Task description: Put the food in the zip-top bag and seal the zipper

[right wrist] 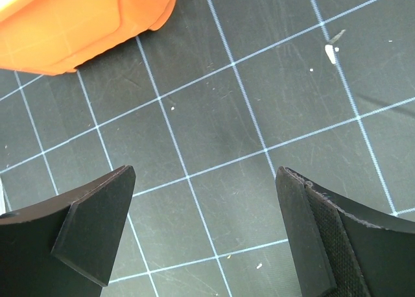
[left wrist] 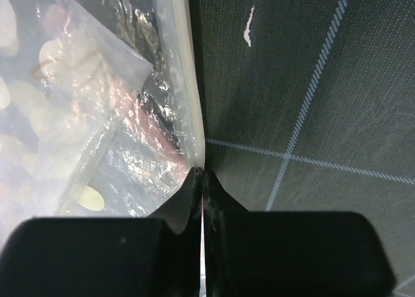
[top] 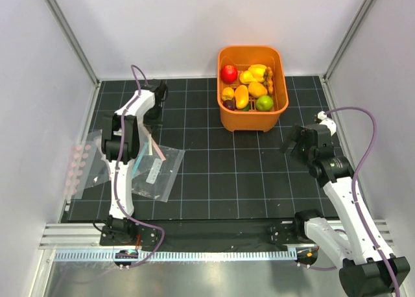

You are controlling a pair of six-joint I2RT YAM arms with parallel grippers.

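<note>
Several clear plastic bags lie on the left of the mat, partly under my left arm: one bag with a white label (top: 160, 175) and one with pale dots (top: 79, 164). A pale strip (left wrist: 188, 76) edges the plastic in the left wrist view. At that strip's lower end, the tips of my left gripper are together; whether they pinch the edge is unclear. Toy food fills the orange bin (top: 251, 120), including a red tomato (top: 229, 74), a yellow pepper (top: 258, 71) and a green fruit (top: 264, 103). Empty and open, my right gripper hovers over bare mat.
The bin stands at the back, right of centre. Dark gridded mat (top: 220, 180) is free in the middle and front. White walls (top: 39, 102) enclose the left, right and back.
</note>
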